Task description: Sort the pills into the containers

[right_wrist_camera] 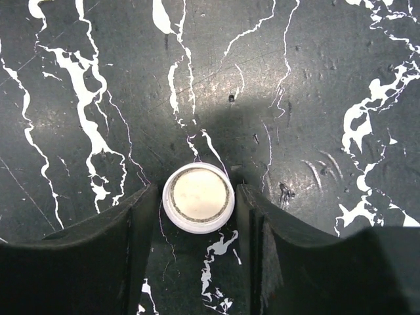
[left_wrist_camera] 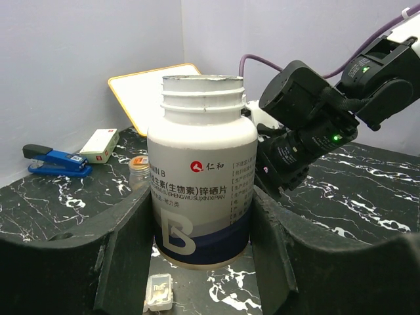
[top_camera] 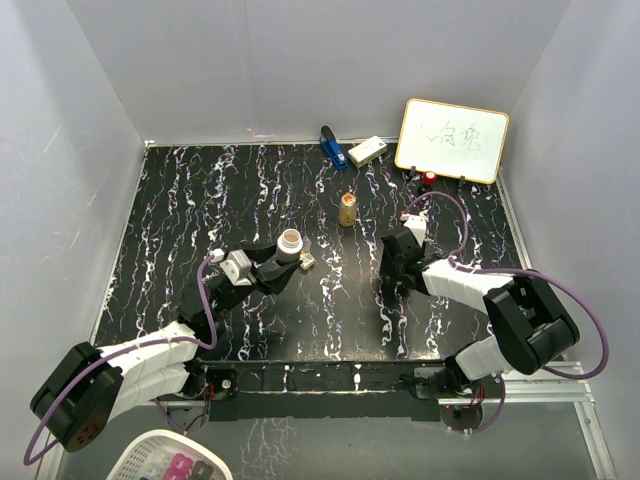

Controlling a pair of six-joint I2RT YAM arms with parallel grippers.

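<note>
My left gripper is shut on a white pill bottle (left_wrist_camera: 203, 151) with a dark blue band, held upright above the table. Its threaded neck is uncapped, and the mouth (top_camera: 290, 238) faces up in the top view. A round white cap (right_wrist_camera: 198, 198) with a beige disc lies between the fingers of my right gripper. Those fingers stand close on both sides of it; whether they press on it cannot be told. In the top view, my right gripper (top_camera: 386, 285) is low over the right-middle of the table, its fingertips mostly hidden.
A small clear pill box lies beneath the bottle. An amber jar (top_camera: 347, 210) stands mid-table. Along the back are a blue stapler (top_camera: 333, 148), a small carton (top_camera: 367, 151), a red-topped jar (top_camera: 429, 179) and a whiteboard (top_camera: 452, 140). A white basket (top_camera: 140, 445) stands at front left.
</note>
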